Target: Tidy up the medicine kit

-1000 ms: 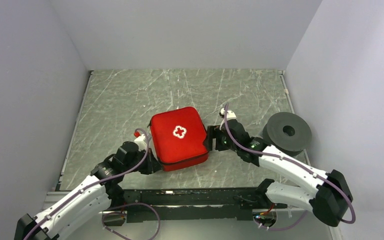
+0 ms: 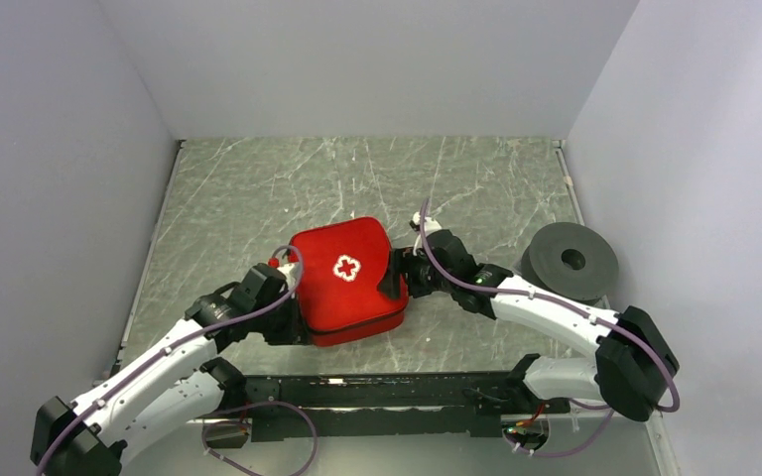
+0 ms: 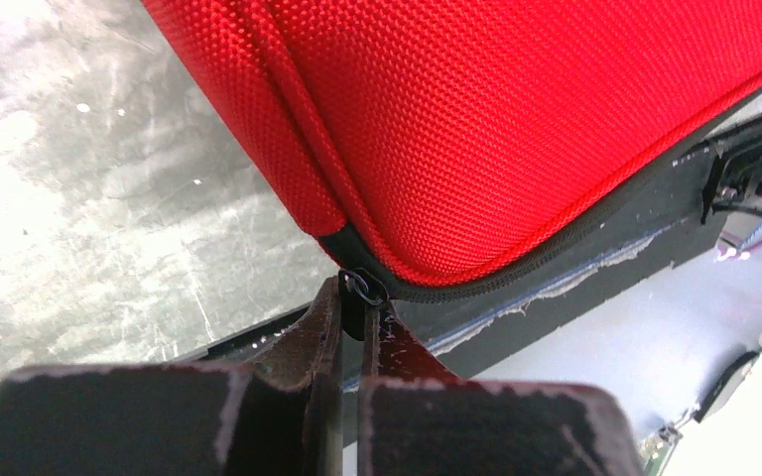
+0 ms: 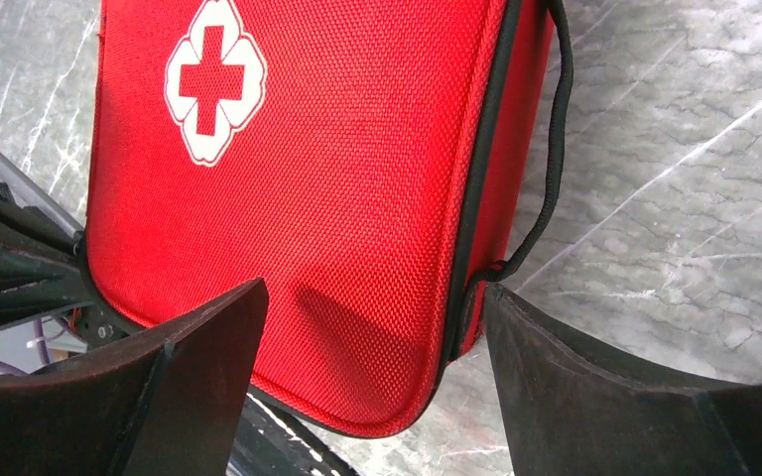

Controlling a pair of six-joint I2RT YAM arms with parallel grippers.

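The red medicine kit (image 2: pixel 335 293) lies closed on the table, its white-bordered cross (image 4: pixel 215 81) facing up. At its near left corner, my left gripper is shut on a small dark zipper pull (image 3: pixel 363 286) beside the black zipper edge. Over the kit's right side, my right gripper stands open. One of its fingers (image 4: pixel 220 342) is over the red lid, the other beside the side wall and a black cord handle (image 4: pixel 553 149). Nothing is clamped between these fingers, and the kit's inside is hidden.
A dark grey roll (image 2: pixel 568 260) stands at the right edge of the table. The marbled tabletop (image 2: pixel 377 178) is bare behind the kit. A black rail (image 2: pixel 397 392) runs along the front edge.
The kit has shifted a little left and toward the front. My right gripper has moved left until over the kit's right edge. The left gripper has stayed by the near left corner.
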